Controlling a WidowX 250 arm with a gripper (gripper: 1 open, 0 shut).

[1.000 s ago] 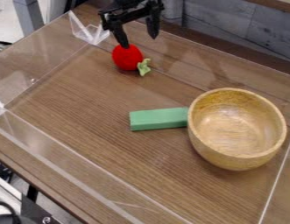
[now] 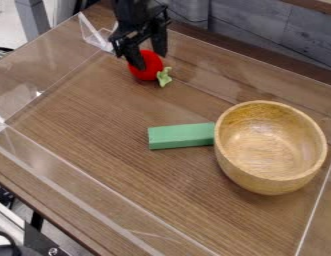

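My black gripper [image 2: 138,52] is lowered over a red round object with a green leafy tip [image 2: 148,69] at the upper middle of the table, its fingers around or just above the object's top. Whether the fingers are open or closed on it is hard to tell.
A large wooden bowl [image 2: 271,146] sits at the right. A green block [image 2: 180,135] lies to its left. A wall runs along the back right. The left and front of the wooden table [image 2: 114,190] are clear.
My gripper has come down from above the red object onto its top. The bowl and green block have not moved.
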